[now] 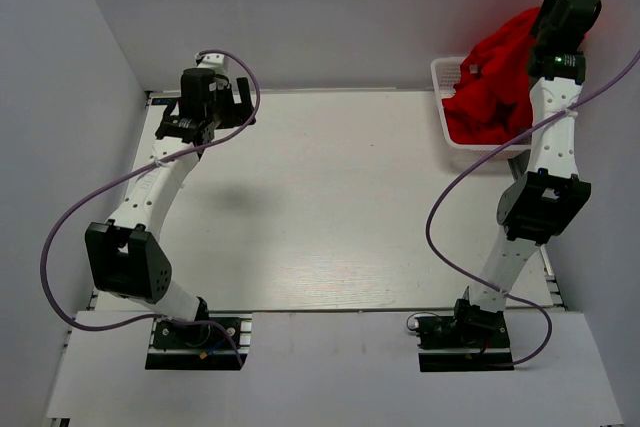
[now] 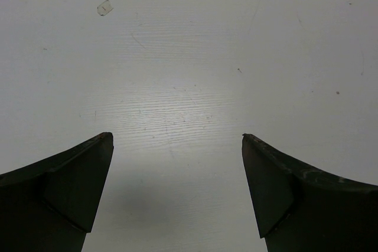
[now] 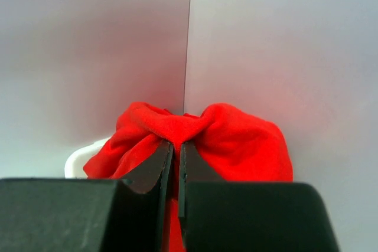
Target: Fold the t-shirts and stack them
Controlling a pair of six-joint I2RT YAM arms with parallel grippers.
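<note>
Crumpled red cloth (image 1: 490, 87) hangs in and above the white basket (image 1: 446, 136) at the table's far right corner. My right gripper (image 1: 545, 17) is raised over the basket's right side. Its fingers are shut on a pinched fold of the red cloth (image 3: 236, 137), which bunches out on both sides of them in the right wrist view. Over the far left of the table, my left gripper stands open with only bare tabletop between its fingers. Whether the red cloth is one shirt or more, I cannot tell.
The white tabletop (image 1: 330, 197) is bare across its middle and front. Grey walls (image 1: 300, 17) close off the back and both sides, and the basket stands near the right corner. A purple cable (image 1: 432, 217) loops from the right arm over the table.
</note>
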